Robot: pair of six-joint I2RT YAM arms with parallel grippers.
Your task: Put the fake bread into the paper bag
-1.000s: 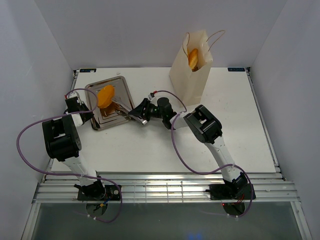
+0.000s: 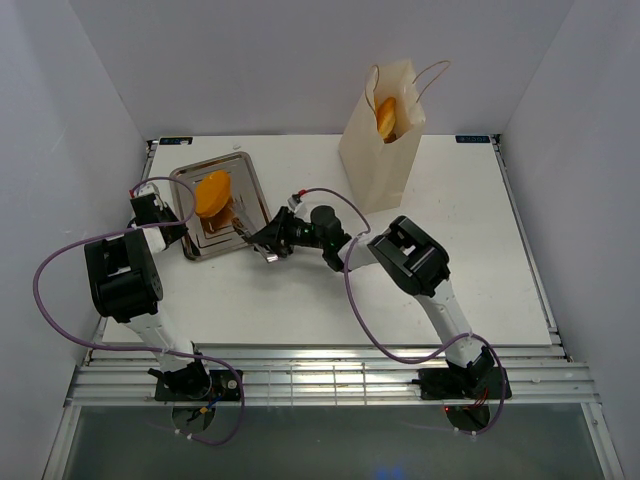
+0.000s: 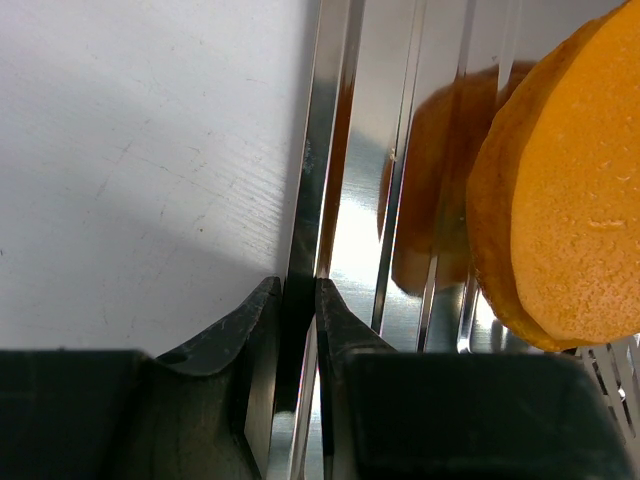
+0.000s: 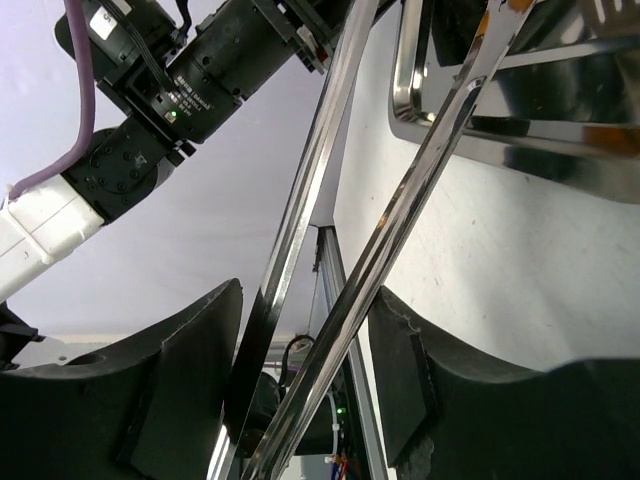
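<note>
An orange, round fake bread [image 2: 212, 194] is over the metal tray [image 2: 258, 188], at the tips of metal tongs [image 2: 243, 215]. In the left wrist view the bread [image 3: 585, 200] leans on edge beside its reflection, slotted metal showing below it. How firmly the tongs hold it I cannot tell. My left gripper is shut on the tray's left rim. My right gripper stands wide, with both arms of the tongs [image 4: 400, 210] between its fingers. The paper bag [image 2: 378, 160] stands upright at the back right, its top open.
Another yellow-orange bread piece [image 2: 386, 117] shows inside the bag. White table surface [image 2: 300, 165] is clear between tray and bag. Purple cables [image 2: 352, 290] trail along both arms.
My right gripper and the rear of the tongs have shifted a little left and toward the front. The bread has turned slightly and shows a broader face. My left arm has stayed still.
</note>
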